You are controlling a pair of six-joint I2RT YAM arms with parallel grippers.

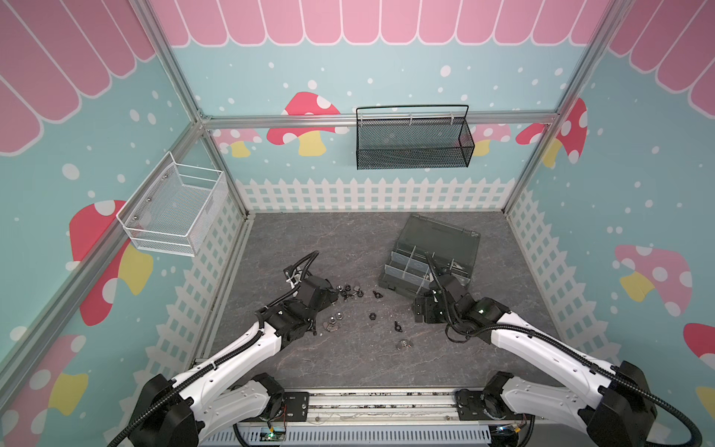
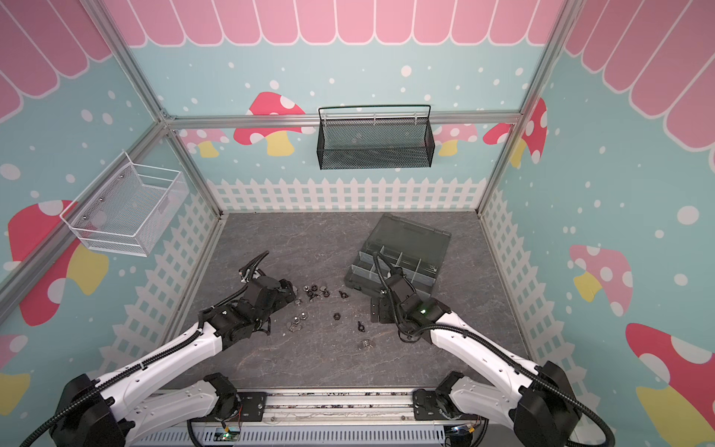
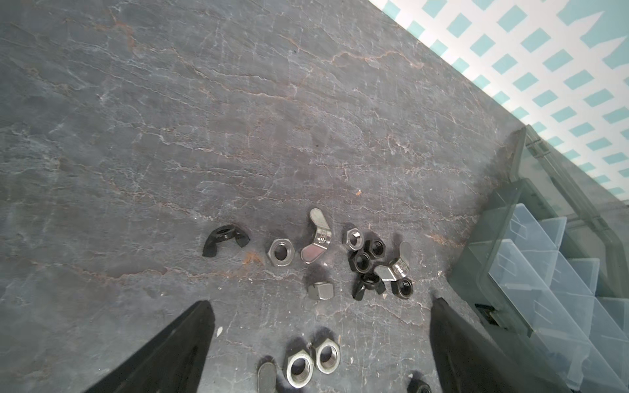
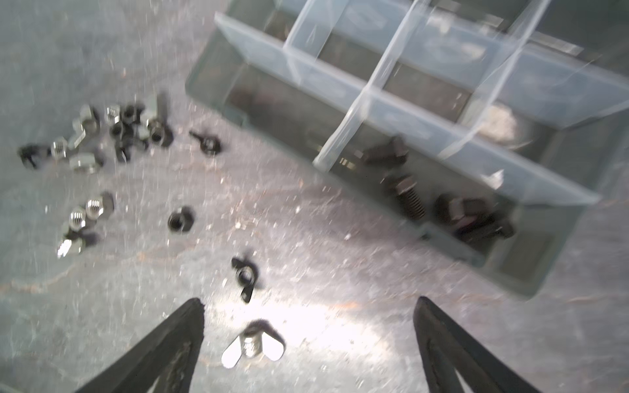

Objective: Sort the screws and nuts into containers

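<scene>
Loose nuts and wing nuts lie scattered on the grey table. In the left wrist view, a black wing nut [image 3: 225,237], a silver hex nut [image 3: 281,252] and a silver wing nut [image 3: 317,237] lie ahead of my left gripper, which is open and empty. The open divided box [image 4: 367,98] fills the top of the right wrist view. Dark screws [image 4: 409,196] rest in its front compartment. Open and empty as well, my right gripper hangs over the table at the box's front side. A black wing nut [image 4: 245,276] and silver wing nut [image 4: 252,345] are near its left finger.
The box's lid [image 1: 439,237] is folded back behind it. A white basket [image 1: 178,205] hangs at the left wall, a black one [image 1: 415,141] at the back. Bare table [image 1: 298,231] lies behind the left gripper.
</scene>
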